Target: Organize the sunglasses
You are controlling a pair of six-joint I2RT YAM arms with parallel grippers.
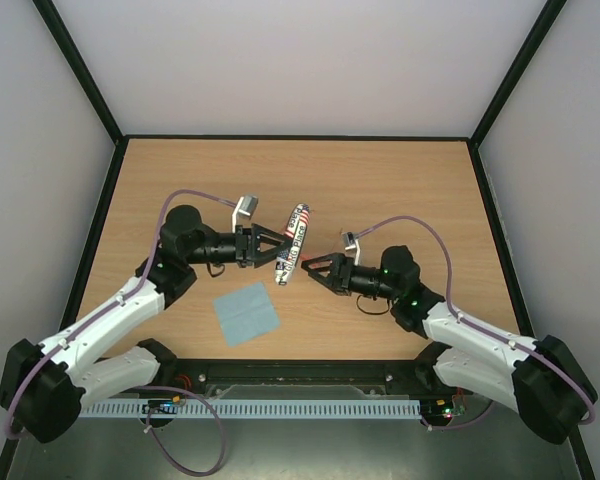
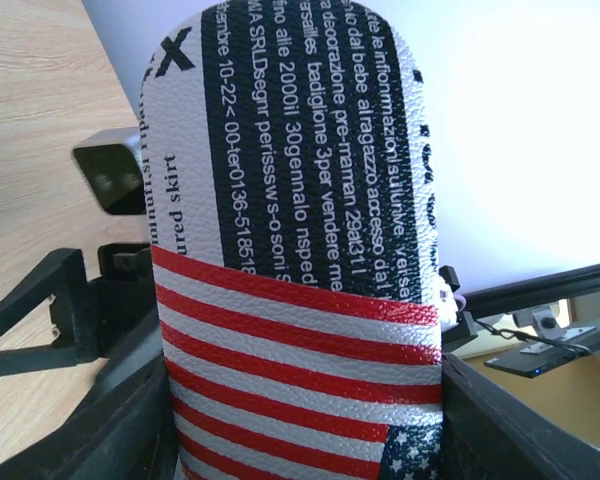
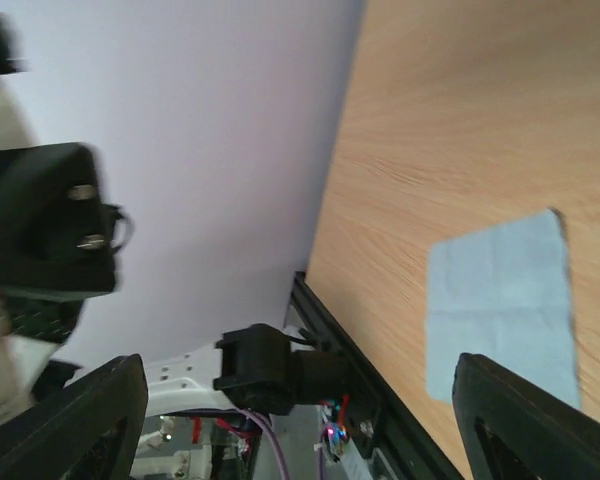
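Observation:
My left gripper is shut on a long case printed with text, red stripes and stars, held upright-lengthwise over the table's middle. In the left wrist view the case fills the centre. My right gripper is just right of the case, apart from it, with its fingers spread and nothing seen between them. A small patch of red shows behind it in the top view. No sunglasses can be made out. A pale blue cloth lies on the table below the left gripper, also visible in the right wrist view.
The wooden table is clear at the back and sides. Dark rails frame it, with walls behind and at both sides.

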